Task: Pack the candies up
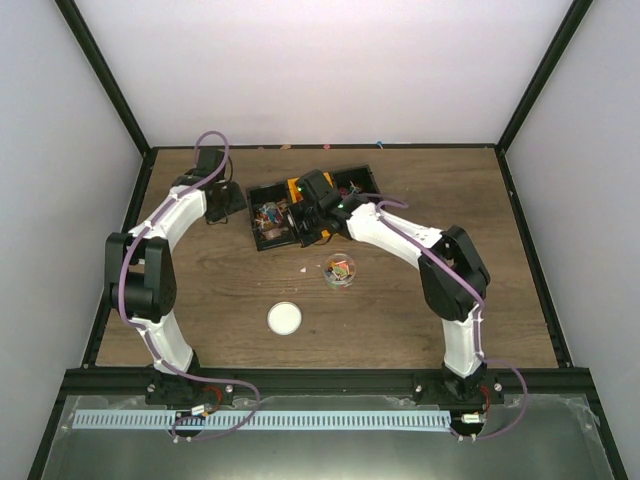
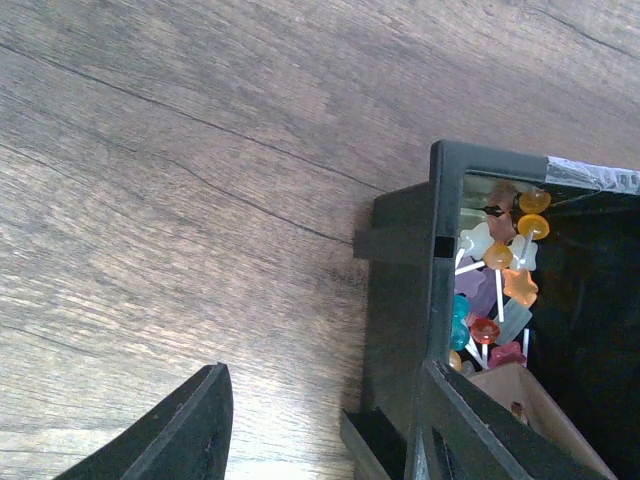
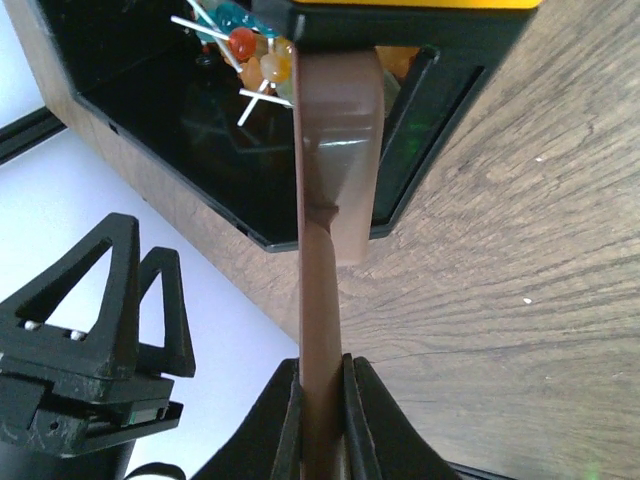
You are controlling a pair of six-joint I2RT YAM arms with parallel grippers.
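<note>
A black box (image 1: 255,230) holds lollipops and gummy candies; its left end, with candies (image 2: 520,285) inside, shows in the left wrist view. My right gripper is shut on a brown scoop (image 3: 320,300), whose wide end reaches down into the box beside a yellow-topped piece (image 3: 430,5). My left gripper stands part open outside the box's left end, nothing between its fingers. A clear round container (image 1: 339,270) with colourful pieces sits in front of the box.
A white round lid (image 1: 284,318) lies nearer the front. The wooden table (image 1: 210,300) is mostly bare around it and at the right. A few small bits lie along the back edge.
</note>
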